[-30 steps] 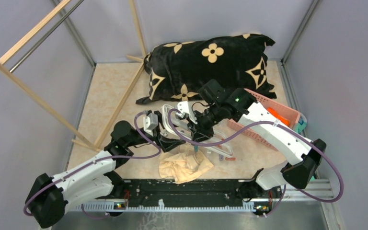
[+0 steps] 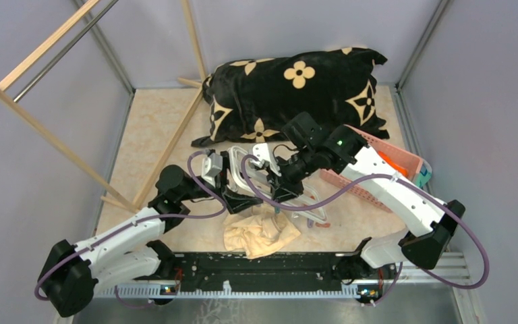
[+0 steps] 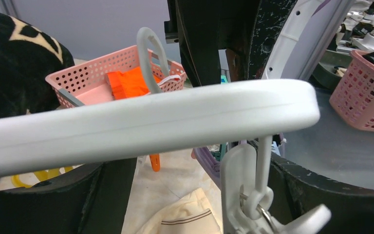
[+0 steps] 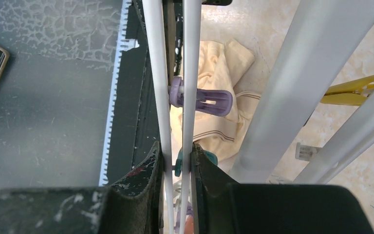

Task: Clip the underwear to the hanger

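A white plastic hanger (image 3: pixel 146 122) with coloured clips is held above the cream underwear (image 2: pixel 260 233), which lies crumpled on the floor below. My right gripper grips the hanger's thin white bars, with purple and teal clips beside them. My left gripper (image 2: pixel 236 199) is at the hanger's left end; in the left wrist view its black fingers (image 3: pixel 102 195) flank the near part, and a white clip (image 3: pixel 246 195) sits by the right finger. Whether it grips is unclear.
A pink basket (image 2: pixel 371 189) with orange items stands at the right. A black pillow (image 2: pixel 293 94) lies at the back. A wooden rack (image 2: pixel 47 135) stands at the left.
Both arms and the hanger have shifted very slightly to the right in the top view; the underwear has not moved.
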